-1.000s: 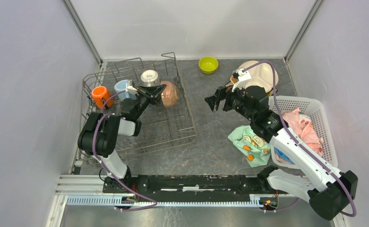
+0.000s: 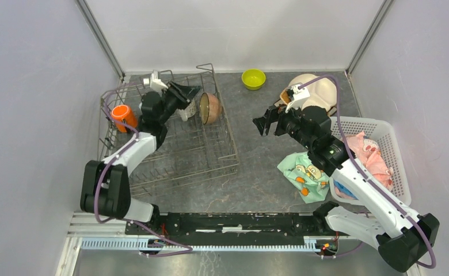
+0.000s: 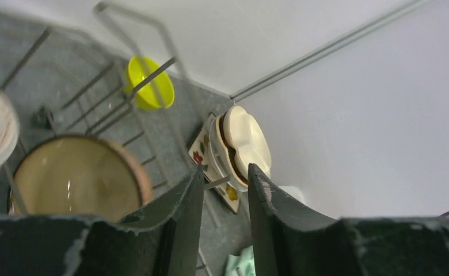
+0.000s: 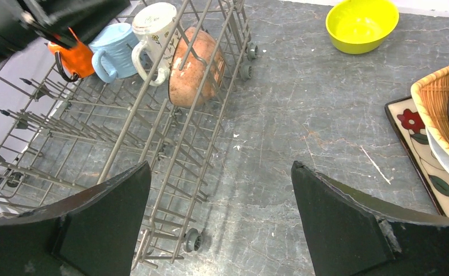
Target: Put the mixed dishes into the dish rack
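A brown bowl (image 2: pixel 210 108) stands on its side in the rack (image 2: pixel 182 167), beside a white mug (image 4: pixel 153 29), a blue mug (image 4: pixel 113 49) and an orange mug (image 2: pixel 122 118). My left gripper (image 2: pixel 185 91) is open above the mugs and bowl, holding nothing. My right gripper (image 2: pixel 271 123) is open over bare floor right of the rack. A yellow bowl (image 2: pixel 253 79) sits at the back. Stacked plates and a basket (image 4: pixel 429 92) rest on a flowered tray (image 4: pixel 412 132) at back right.
A white plastic basket (image 2: pixel 392 155) with cloths stands at front right, with a green cloth (image 2: pixel 300 172) beside it. Grey floor is clear between rack and plates.
My left gripper has risen away from the brown bowl, which was tipped and now stands on its side. My right gripper has shifted slightly rightward.
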